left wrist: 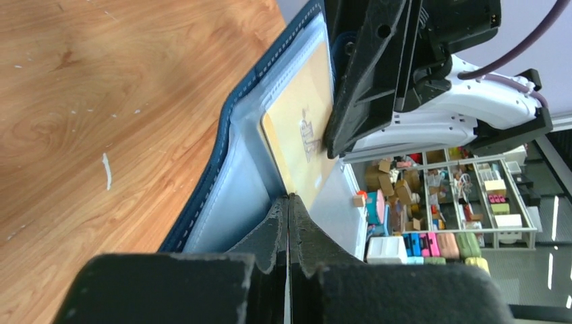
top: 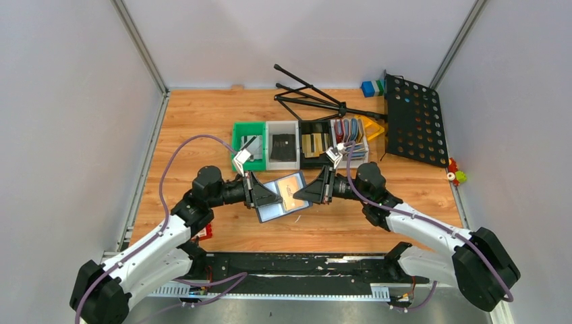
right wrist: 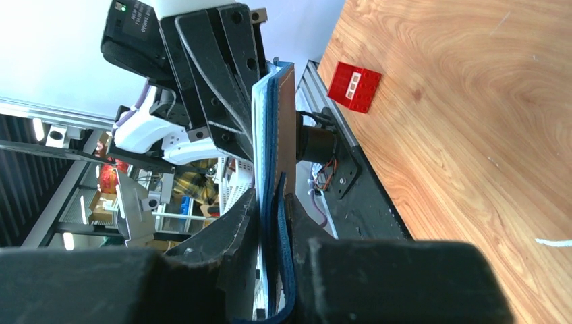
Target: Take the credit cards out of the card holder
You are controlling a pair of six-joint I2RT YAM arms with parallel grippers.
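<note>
The blue card holder (top: 270, 210) is held up above the table between my two grippers, a tan card (top: 291, 186) in its clear pocket. My right gripper is shut on the holder, which stands edge-on in the right wrist view. My left gripper is shut, its fingertips at the lower edge of the tan card (left wrist: 297, 121) by the pocket's opening; I see nothing clearly held between them.
Bins (top: 282, 126) of cards and small items line the back, with a folded black stand (top: 310, 101) and perforated panel (top: 413, 121) behind and right. A red block (right wrist: 354, 88) lies front left. The front middle table is clear.
</note>
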